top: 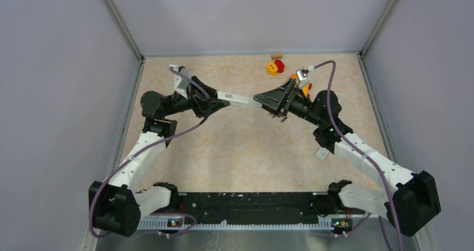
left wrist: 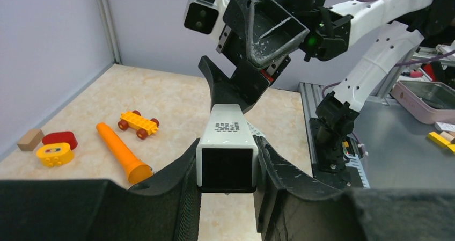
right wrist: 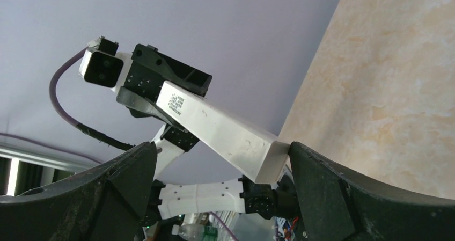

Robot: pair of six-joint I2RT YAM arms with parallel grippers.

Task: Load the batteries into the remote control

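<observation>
A long white remote (top: 237, 99) (right wrist: 217, 128) is held raised between my arms. My left gripper (top: 218, 99) is shut on one end of it. My right gripper (top: 262, 100) stands open around the other end, which touches or nearly touches one finger in the right wrist view. Small batteries (top: 283, 119) lie on the table below, partly hidden by the right arm. A white flat piece (top: 321, 153), possibly the remote's cover, lies at the right of the table.
At the back are a wooden block (left wrist: 30, 139), red piece (left wrist: 59, 137), yellow piece (left wrist: 55, 155), orange tube (left wrist: 120, 150) and yellow toy car (left wrist: 138, 123). The table's left and front are clear.
</observation>
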